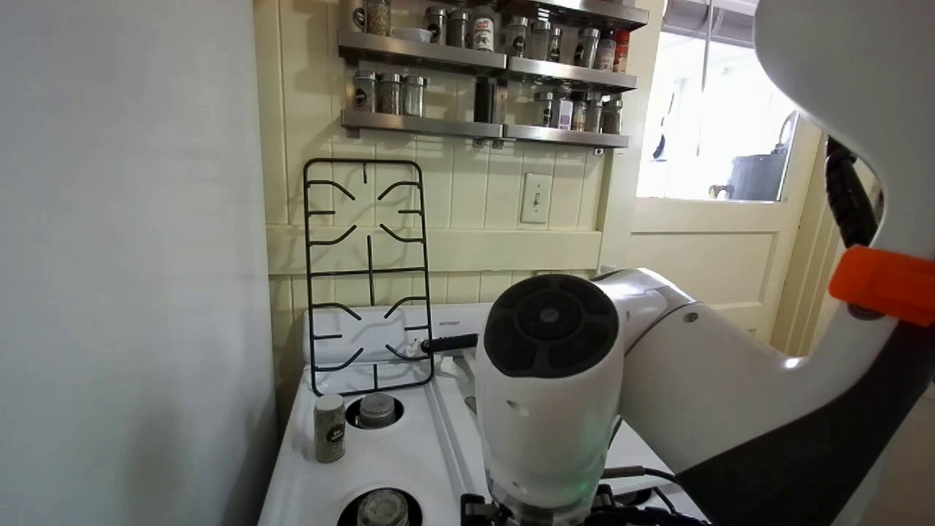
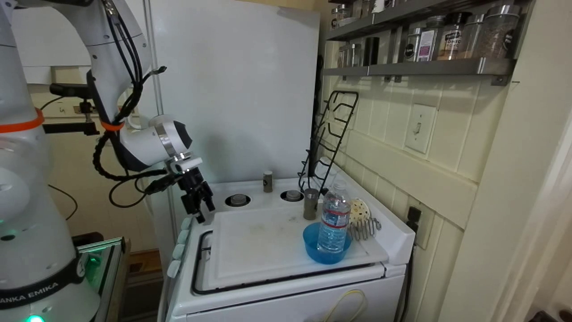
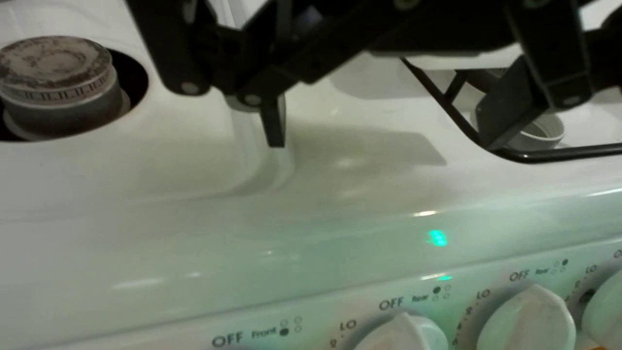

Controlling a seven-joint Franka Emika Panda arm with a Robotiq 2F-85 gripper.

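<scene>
My gripper is open over the front of the white stove, its two black fingers well apart and nothing between them. In exterior view 2 the gripper points down above the stove's front edge, close to the knobs. A spice jar stands near the far side by the burners. Another jar stands at the back, beside a clear water bottle that is upright in a blue bowl. In exterior view 1 the arm hides the fingers; one jar shows left of the rear burner.
A black grate leans upright against the back wall. A white panel covers much of the stovetop, mostly bare. Uncovered burners lie along the far side, next to a tall white surface. A whisk-like utensil lies behind the bowl.
</scene>
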